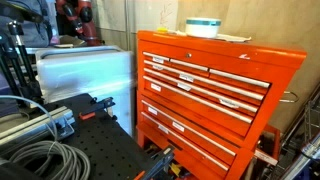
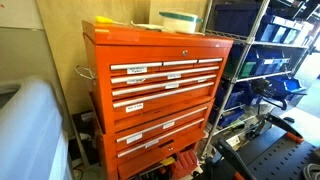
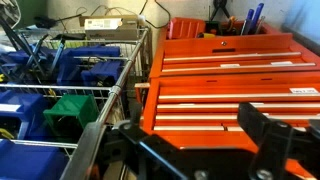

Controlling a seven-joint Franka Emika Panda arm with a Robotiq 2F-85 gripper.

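A red tool chest with several labelled drawers fills the middle of exterior view 1. It also stands in the centre of exterior view 2, where its upper drawers look shut. In the wrist view, the chest's drawer fronts lie beyond my gripper. The dark fingers are spread wide at the lower edge of that view, and nothing shows between them. On the chest top rests a round white container with a blue-green rim. Whether my gripper appears in the exterior views, I cannot tell.
Wire shelving with blue bins stands beside the chest; a green bin is among them. Loose items lie low at the chest's base. A dark table with cables occupies the near left of exterior view 1.
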